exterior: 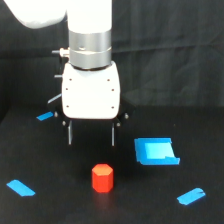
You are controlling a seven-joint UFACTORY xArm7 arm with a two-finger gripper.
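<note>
A red hexagonal block [102,178] sits on the dark table near the front, a little left of the middle. Above and slightly behind it in the picture hangs my gripper [91,140], pointing down. Its two thin dark fingers [70,131] stand wide apart, with nothing between them. The gripper and the block are clear of each other.
To the right lies a blue tray-like piece with a light blue inside [157,150]. Flat blue pieces lie at the front left [20,188], front right [191,197] and back left [45,116]. A dark curtain [165,50] hangs behind.
</note>
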